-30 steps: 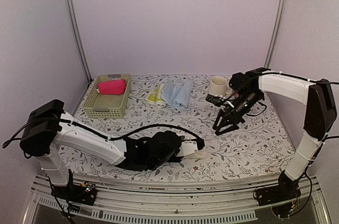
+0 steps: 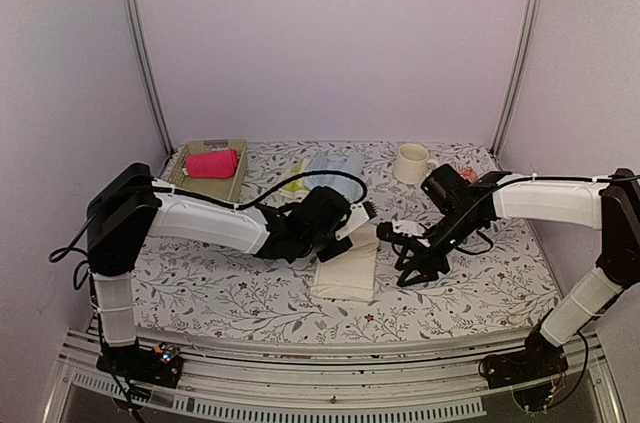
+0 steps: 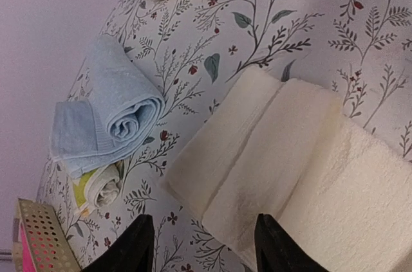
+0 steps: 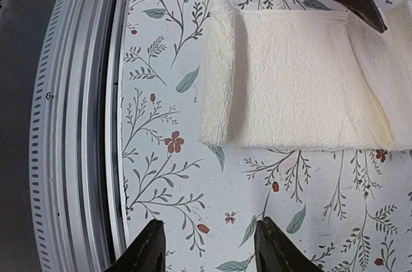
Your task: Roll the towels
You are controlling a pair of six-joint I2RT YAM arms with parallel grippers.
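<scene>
A cream towel [image 2: 346,277] lies on the flowered cloth at the table's middle front. Its far end is folded over in layers, and in the right wrist view its near edge [image 4: 219,79] curls up. My left gripper [image 2: 345,243] hovers over the towel and hides part of it; in the left wrist view its fingers [image 3: 138,243] stand apart with nothing gripped. To the towel's right, my right gripper [image 2: 408,273] is held above the cloth, its fingers [image 4: 148,246] apart and empty.
Behind the left arm lie a half-rolled light blue towel [image 3: 129,105] and a yellow-and-white one [image 3: 96,188]. A beige basket [image 2: 205,186] holding a pink rolled towel [image 2: 211,163] stands back left. A cream mug [image 2: 410,164] is at the back right. Bare cloth surrounds the cream towel's front.
My left gripper has moved away from the front edge, toward the back, uncovering more of the cream towel. My right gripper has come left and slightly forward, closer to the towel.
</scene>
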